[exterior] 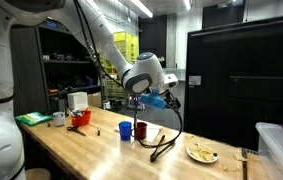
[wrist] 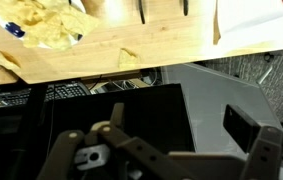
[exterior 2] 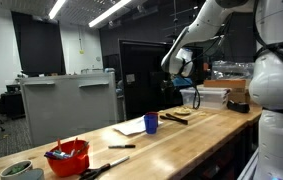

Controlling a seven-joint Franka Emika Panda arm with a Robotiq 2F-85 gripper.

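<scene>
My gripper stands open, its fingers wide apart at the bottom of the wrist view with nothing between them. From the side, the gripper (exterior: 175, 93) is well above the table, behind the mugs and clear of everything on it. A blue cup (exterior: 125, 130) and a red mug (exterior: 140, 130) stand close together at mid-table. To their right, a white plate (exterior: 190, 157) carries yellow crumpled pieces (wrist: 56, 22). A dark long-handled utensil (exterior: 163, 149) lies between the mugs and the plate.
White paper (exterior: 154, 129) lies flat behind the mugs. One loose yellow piece (wrist: 128, 60) rests near the table edge. A red container (exterior 2: 68, 158) with tools is at the other end, and a pale bin (exterior: 279, 145) stands at the right. The front of the table is mostly bare.
</scene>
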